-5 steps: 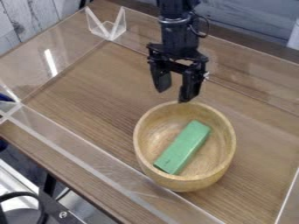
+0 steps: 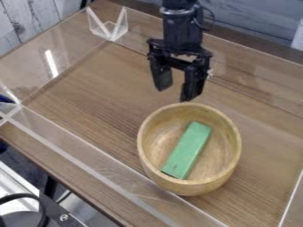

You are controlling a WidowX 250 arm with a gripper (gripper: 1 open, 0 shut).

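A round tan bowl (image 2: 158, 158) sits on the wooden table in the lower middle, with a long green block (image 2: 187, 151) lying inside it. The black robot arm (image 2: 180, 27) comes from the top centre. Its gripper (image 2: 176, 78) hangs over the table behind the bowl, open, with its two dark fingers apart and nothing seen between them.
A clear angular holder (image 2: 106, 25) stands at the top left. Clear plastic edging runs along the table's left side, and a black cable lies at the bottom left corner. The table to the left and right of the gripper is bare.
The gripper has shifted and turned slightly above the table, staying behind the bowl. The bowl has shifted slightly to the right, and the green block has turned slightly inside it.
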